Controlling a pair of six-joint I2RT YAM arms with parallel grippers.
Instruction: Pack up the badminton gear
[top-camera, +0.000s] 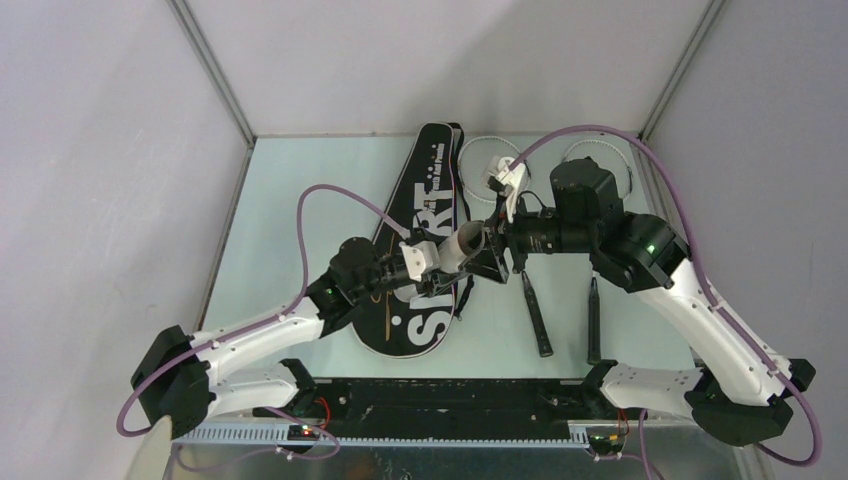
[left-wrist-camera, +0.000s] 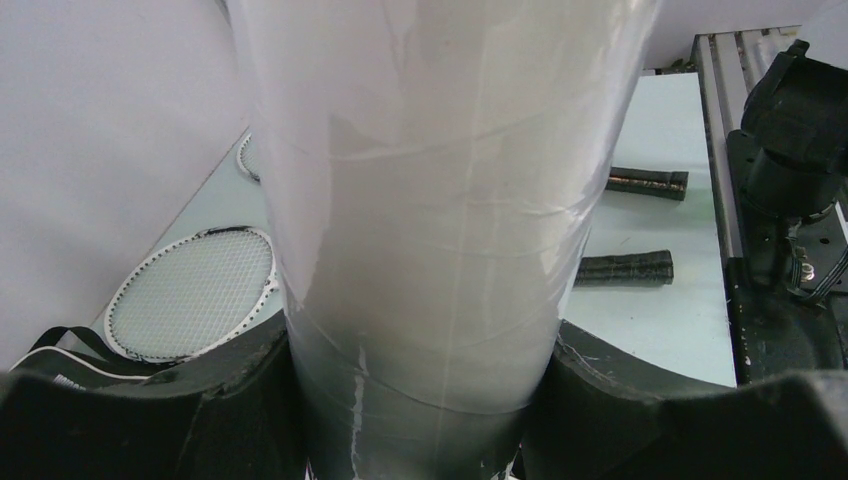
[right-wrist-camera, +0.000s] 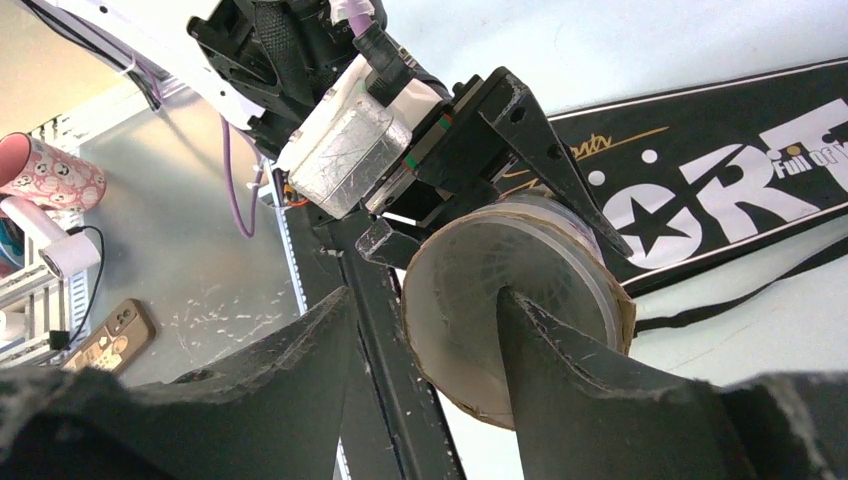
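Note:
A translucent shuttlecock tube (left-wrist-camera: 430, 200) is held by my left gripper, shut on it, filling the left wrist view. In the right wrist view, my right gripper is part open at the tube's open end (right-wrist-camera: 460, 300), with one finger before the opening; the tube's interior is mostly visible. The black-and-white racket bag (top-camera: 410, 335) lies on the table (top-camera: 280, 180) beneath the arms. Two rackets (top-camera: 538, 315) (top-camera: 593, 325) lie right of the bag, handles toward the front.
The table's left part and back-left corner are clear. Walls border the back and sides. The right wrist view also shows a pink mug (right-wrist-camera: 70, 175) and a phone (right-wrist-camera: 115, 335) off the table at the front.

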